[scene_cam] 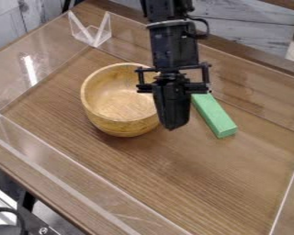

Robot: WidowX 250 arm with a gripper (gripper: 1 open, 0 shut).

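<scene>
My black gripper (173, 111) hangs over the middle of the table (175, 184), pointing down beside the right side of a round tan bowl (110, 117). It covers part of the bowl's right rim. Its fingertips look close together, with nothing visible between them. A green block (213, 116) lies on the wood just to the right of the gripper, partly hidden behind it at its upper end.
A clear plastic item (91, 28) stands at the back left. The front and right of the table are bare. A grey marbled wall runs along the back, and a dark cable lies at the lower left corner.
</scene>
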